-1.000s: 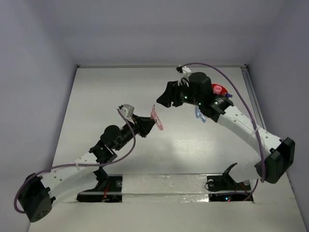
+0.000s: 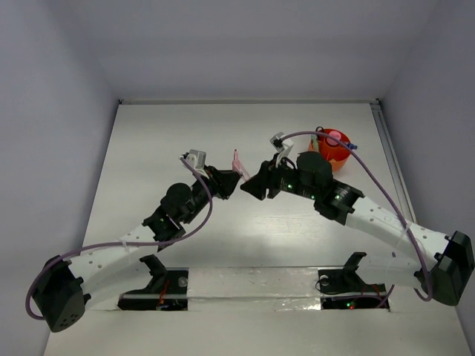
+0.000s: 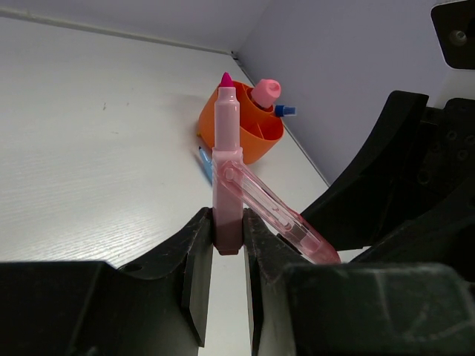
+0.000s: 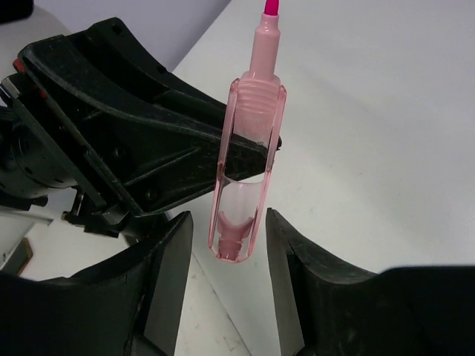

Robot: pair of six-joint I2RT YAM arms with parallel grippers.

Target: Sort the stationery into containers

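Note:
My left gripper is shut on a pink marker, held upright above the table with its magenta tip up. My right gripper faces it from the right, part open, its fingers either side of the marker's lower end. At the back right an orange-red cup holds stationery, including a pink piece and a blue one. A blue item lies beside the cup in the left wrist view.
The white table is largely clear on the left. Grey walls bound it at the back and sides.
Over the last second my right gripper has come down toward the front, up to the marker. My left gripper has risen slightly toward the back with the marker.

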